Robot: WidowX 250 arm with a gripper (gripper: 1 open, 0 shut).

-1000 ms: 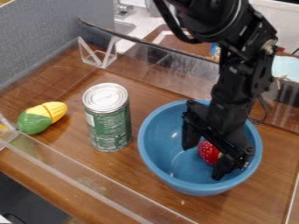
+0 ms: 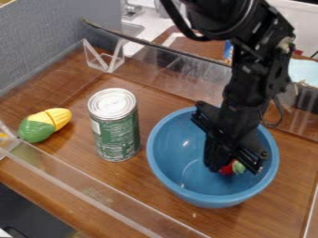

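My black gripper (image 2: 233,156) is down inside the blue bowl (image 2: 187,181), at its right half. A small red object (image 2: 233,167) shows partly beneath the fingers, mostly hidden by them. The fingertips are bunched over it, and whether anything is between them is not clear.
A tin can (image 2: 115,125) stands left of the bowl. A toy corn cob (image 2: 45,125) lies at the far left. A clear wall runs along the near left and back of the wooden surface (image 2: 99,186). A grey panel (image 2: 37,46) is at the back left.
My gripper now sits slightly higher over the red object, with less red showing. The can, corn and bowl look unmoved.
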